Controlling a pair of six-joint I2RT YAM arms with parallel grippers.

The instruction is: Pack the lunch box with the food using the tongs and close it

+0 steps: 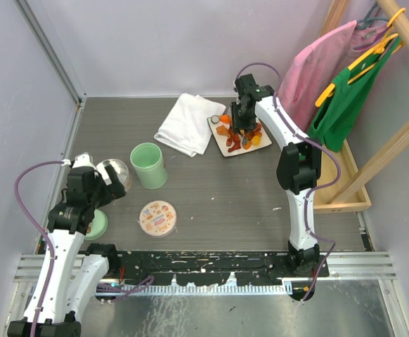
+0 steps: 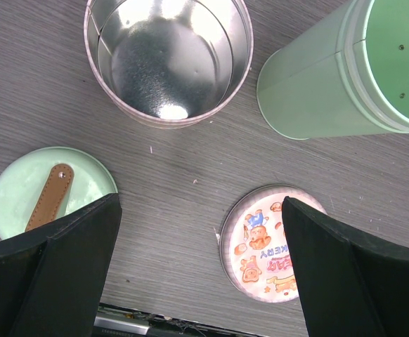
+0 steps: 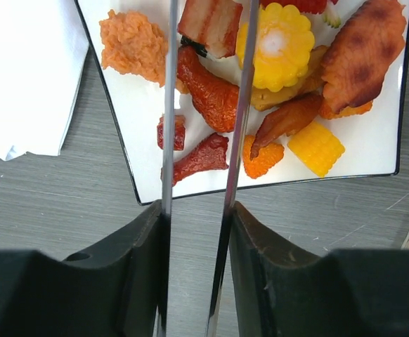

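Observation:
My right gripper (image 1: pixel 238 116) is over the square white plate (image 3: pixel 134 140) of food, two long metal prongs (image 3: pixel 232 161) reaching into it around the chicken drumstick (image 3: pixel 208 95) and pork piece (image 3: pixel 208 27); whether they grip anything is unclear. My left gripper is open, empty, above a steel container (image 2: pixel 166 70), a green cylindrical container (image 2: pixel 299 91), a green lid (image 2: pixel 22 182) with a brown strap and a round lid (image 2: pixel 261 253) with printed pictures.
A folded white cloth (image 1: pixel 189 126) lies left of the plate. A wooden rack (image 1: pixel 352 207) with pink and green clothes stands at right. The table's middle is clear.

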